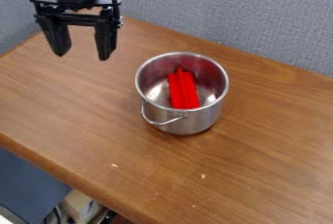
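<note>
A steel pot [202, 116] with a wire handle stands upright at the middle right of the wooden table. Inside it lies a bright red bar-shaped object [182, 90]. My black gripper [81, 46] hangs above the table at the upper left, its two fingers wide open and empty, to the left of the pot and higher than it.
The wooden table [78, 111] is bare around the pot, with clear room to the left, in front and to the right. A grey padded wall [247, 18] runs along the back. Dark floor and some cables show past the lower left edge.
</note>
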